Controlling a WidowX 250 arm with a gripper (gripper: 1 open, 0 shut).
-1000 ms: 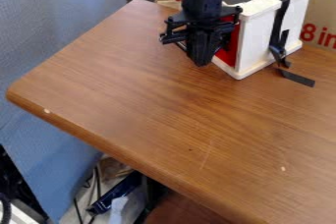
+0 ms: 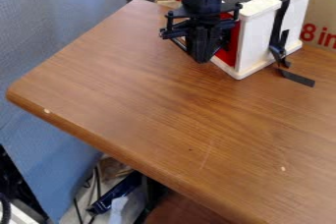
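Note:
My black gripper (image 2: 199, 37) is at the top of the view, over the back part of the wooden table (image 2: 157, 110). It hangs in front of a white box (image 2: 257, 45) with a red panel and black straps. Whether its fingers are open or shut is hard to tell, and I see nothing clearly held.
The tabletop is bare across the middle and front. A blue-grey padded surface (image 2: 39, 51) borders it on the left. A cardboard box (image 2: 317, 27) stands behind at the right. Cables and bags lie below the table's front left edge.

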